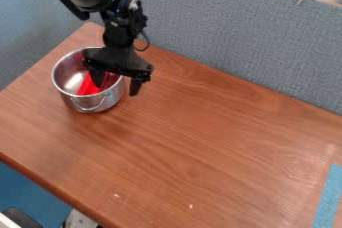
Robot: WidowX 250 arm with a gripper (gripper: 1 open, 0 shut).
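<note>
A steel pot (72, 97) with a handle stands at the left of the wooden table, with a red object (90, 86) inside it. My black gripper (115, 84) is lowered over the pot, open, one finger reaching into the pot and the other at its right rim. The gripper hides part of the red object.
The wooden table (214, 142) is clear to the right and front. Grey padded walls stand behind and at the left. A blue strip (326, 194) lies at the right edge.
</note>
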